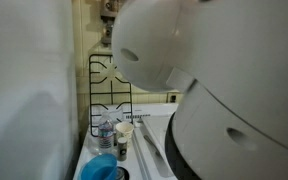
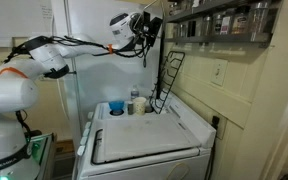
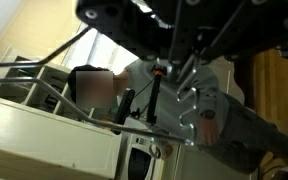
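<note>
High at the back of the room in exterior view 2, my gripper [image 2: 150, 27] hangs over the far end of the stove. Its dark fingers fill the top of the wrist view, apparently shut on a grey metal bar piece [image 3: 134, 128] that bends across that view. Exactly where the fingers meet the metal is too dark to see. A black wire grate [image 1: 110, 88] stands upright by the wall in exterior view 1; the same grate [image 2: 169, 75] looks tilted in exterior view 2. Whether the bars are part of this grate, I cannot tell.
A blue bowl [image 1: 99, 167], a clear bottle [image 1: 106, 135] and a light cup [image 1: 124, 130] crowd the stove's far end. The front part of the white stove top [image 2: 144, 137] is clear. Jars line a wall shelf [image 2: 219, 10]. A person [image 3: 164, 85] appears in the wrist view.
</note>
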